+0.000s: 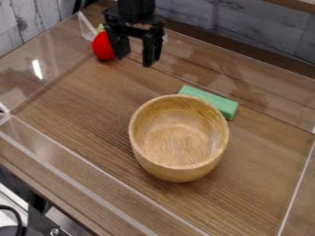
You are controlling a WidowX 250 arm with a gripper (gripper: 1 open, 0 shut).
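My dark gripper (134, 48) hangs over the back middle of the wooden table, just right of a red object (105, 46), with a pale item behind that at the left. Whether the gripper is open or shut is hard to tell at this size. A beige bowl (179, 161) sits in the front middle, and a green block (208, 100) lies at its upper right.
The wooden tabletop (68, 111) is clear on the left and between the gripper and the bowl. The right side beyond the green block is bare, and dark space shows past the table's lower-left edge.
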